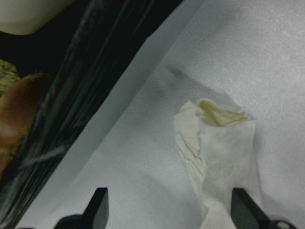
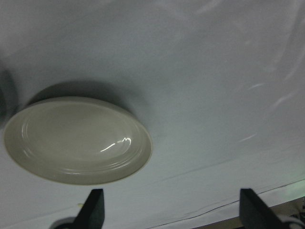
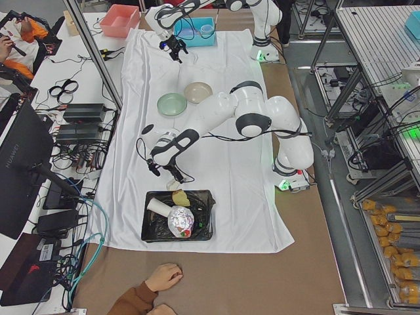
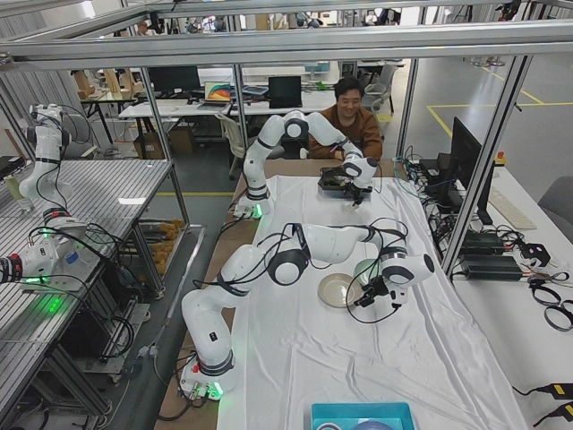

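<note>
My left gripper stands open over a crumpled cream paper piece [image 1: 228, 162], whose lower end lies between the fingertips in the left wrist view. Beside it is a black bag-lined tray [image 3: 205, 231] holding a white cylinder [image 3: 159, 207], a foil-covered round item [image 3: 180, 222] and a yellowish piece [image 3: 181, 197]. My right gripper is open above the cloth, close to a beige plate [image 2: 76, 138]. A green plate [image 3: 172, 104] lies beside that plate.
A blue bin [image 3: 194, 41] stands at the far end of the white cloth [image 3: 243, 210]. A person's hand [image 3: 164, 279] rests beside the tray. The cloth around the plates is mostly clear.
</note>
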